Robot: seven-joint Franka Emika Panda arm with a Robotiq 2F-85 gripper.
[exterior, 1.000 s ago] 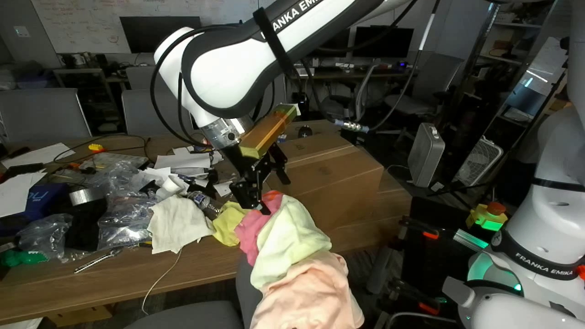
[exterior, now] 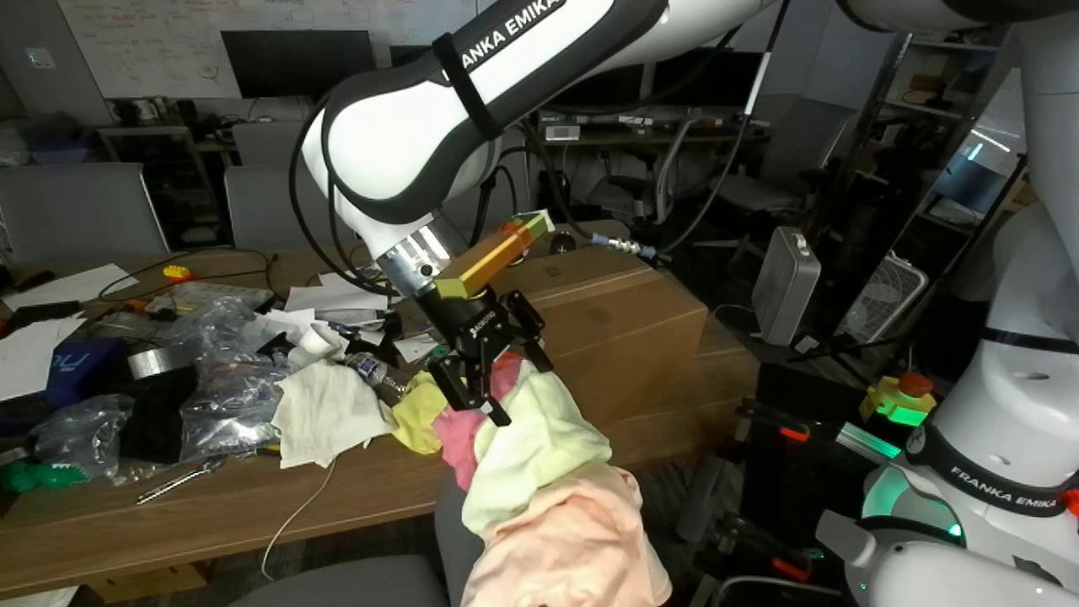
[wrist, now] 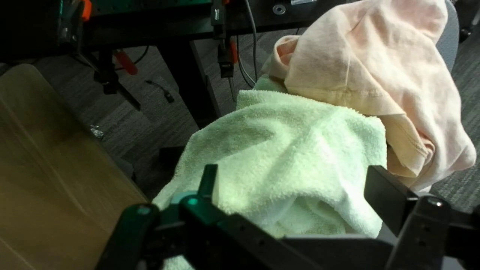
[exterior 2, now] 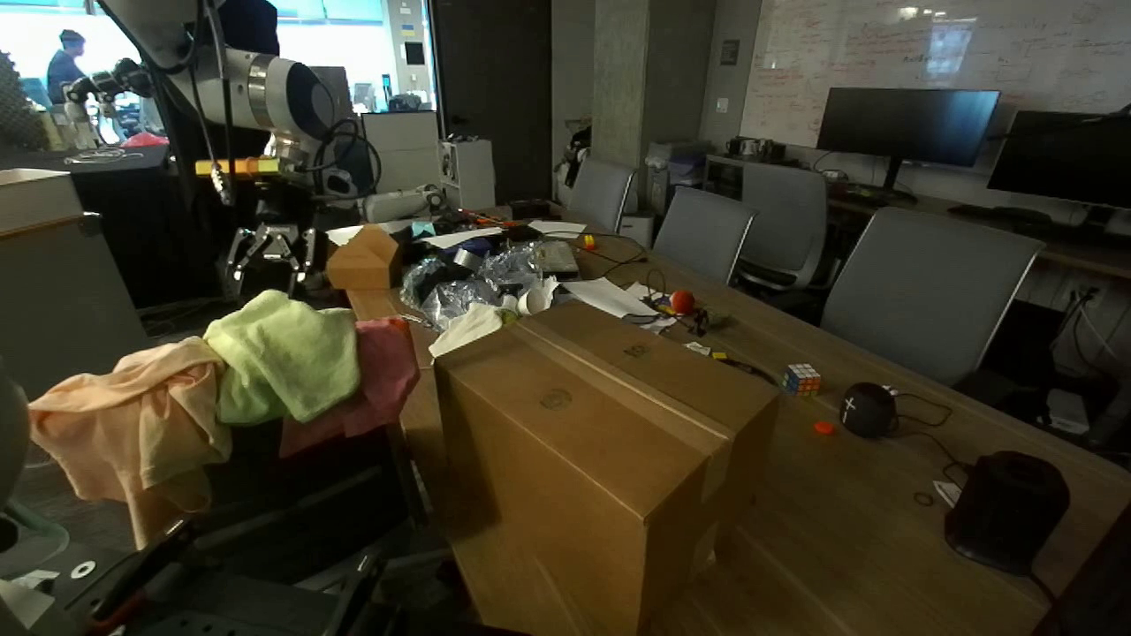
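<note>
My gripper (exterior: 522, 390) stands open above the cloths draped over a grey chair. In the wrist view a pale green towel (wrist: 279, 148) spreads below and between the parted fingers, with no cloth pinched. Beside it lies a peach cloth (wrist: 360, 58), toward the upper right of that view. From the second exterior view, a pink cloth (exterior 2: 383, 371) hangs on the other side of the green towel (exterior 2: 286, 355), and the peach cloth (exterior 2: 159, 408) is at the left. A yellow cloth (exterior: 420, 413) lies at the table edge near the pink one.
A large cardboard box (exterior 2: 594, 424) stands on the table close to the cloths. Clutter with plastic bags (exterior: 228, 374) and a white cloth (exterior: 329, 413) covers the table's left part. Black equipment with clamps (wrist: 220, 27) borders the chair.
My gripper has shifted right and slightly down in the first exterior view, from near the pink cloth to over the green towel. The cloths lie as before.
</note>
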